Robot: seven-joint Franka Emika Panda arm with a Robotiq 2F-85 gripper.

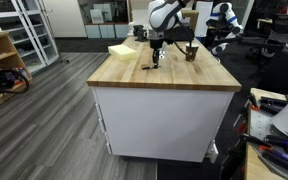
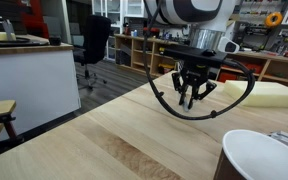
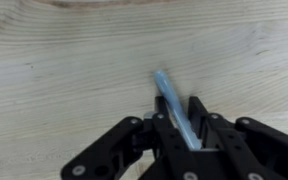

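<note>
A thin, pale-blue pen-like stick lies slantwise on the wooden worktop in the wrist view. The black fingers of my gripper stand on either side of it, only part open, the left one close against the stick and a narrow gap showing at the right. Its lower end is hidden between the fingers. In exterior view 2 my gripper points down at the worktop, its tips at or just above the surface. A small dark item shows beside the gripper in exterior view 1.
A pale yellow block sits behind the gripper. A white round container stands at the near right, and a dark cup is on the counter. The counter's left and front parts are otherwise clear.
</note>
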